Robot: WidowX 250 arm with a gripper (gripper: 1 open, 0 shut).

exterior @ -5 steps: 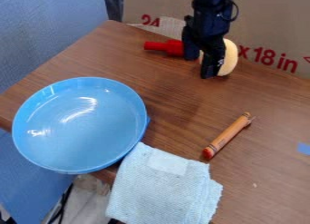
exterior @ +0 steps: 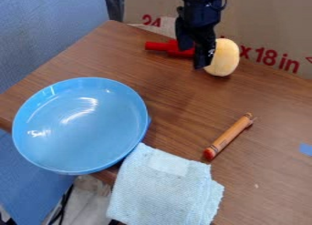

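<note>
My dark gripper (exterior: 196,50) hangs at the top centre, at the back of the wooden table. Right beside it, on its right, is a round pale-yellow object (exterior: 223,58). A red object (exterior: 165,47) lies to its left, partly hidden behind it. The fingers are dark and overlap, so I cannot tell whether they are shut or on something.
A blue plate (exterior: 79,125) sits at the left edge. A light cloth (exterior: 165,186) lies at the front, and an orange crayon (exterior: 228,136) lies right of centre. A cardboard box (exterior: 268,28) stands behind. The middle of the table (exterior: 171,110) is clear.
My gripper has risen and shifted a little to the left, showing more of the pale-yellow object. The other things look unmoved.
</note>
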